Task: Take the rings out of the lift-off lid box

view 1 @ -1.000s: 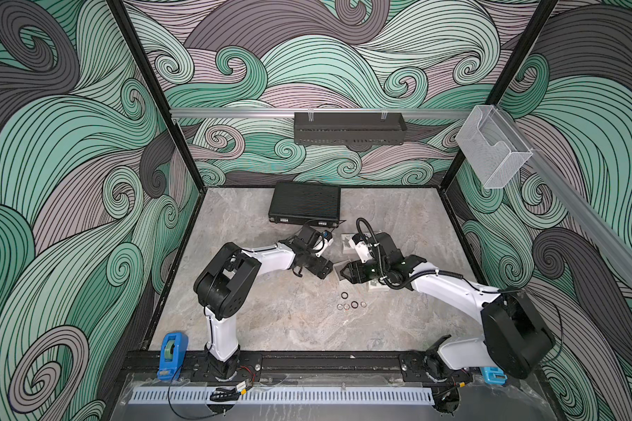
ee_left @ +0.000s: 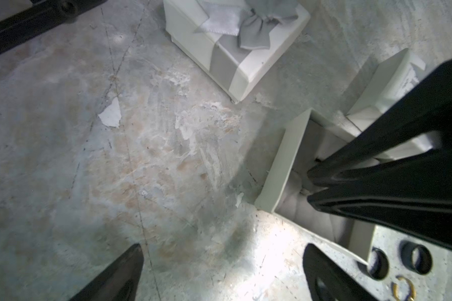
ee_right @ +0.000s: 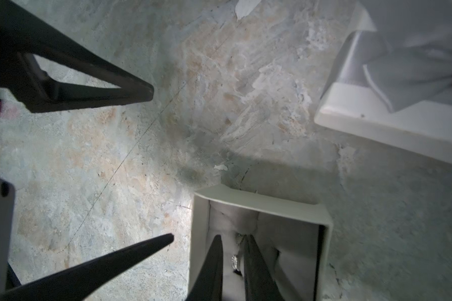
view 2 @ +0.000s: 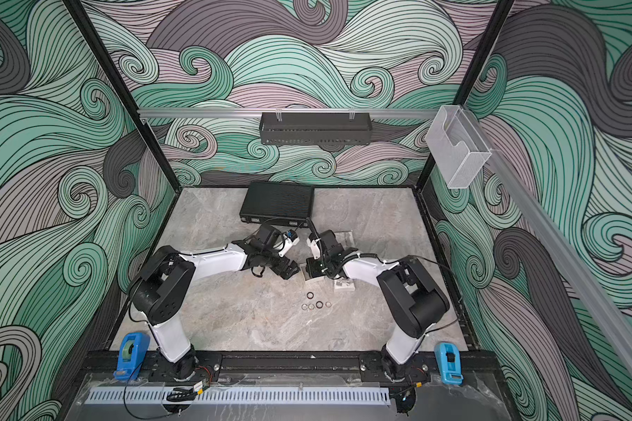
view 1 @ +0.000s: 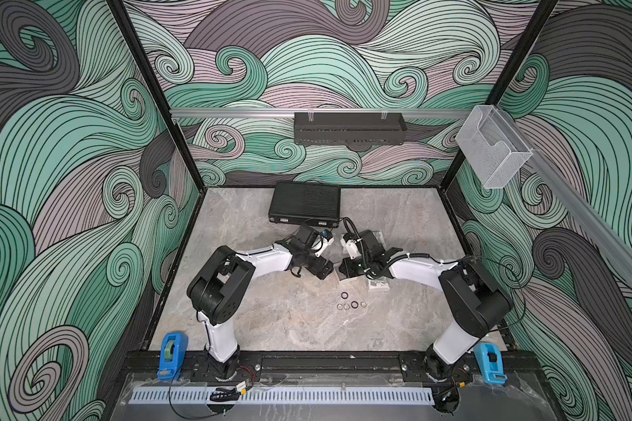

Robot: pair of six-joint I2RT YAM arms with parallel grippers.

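Note:
The white lift-off box [ee_right: 260,203] stands uncovered, lined with grey padding; a small shiny ring [ee_right: 235,262] sits in the padding's slot. My right gripper points down into this box, its fingertips slightly apart with the ring showing in the gap. In the left wrist view, those fingers [ee_left: 386,140] reach over the box wall. My left gripper is wide open and empty beside the box. Out on the table lie removed rings, among them two dark rings [ee_left: 378,264] and a gold ring [ee_left: 403,288]. Fingers hide part of the padding.
A white lid with a grey bow [ee_left: 246,42] lies behind the box. Close to the box's other side is another white piece [ee_left: 381,90]. The black case [view 1: 305,202] stands at the back. Bare table [view 1: 259,315] stretches across the front left.
My right arm has swung left and inward, bringing its gripper over the box, which it now covers more. The left arm has shifted slightly; the rings on the table stay put.

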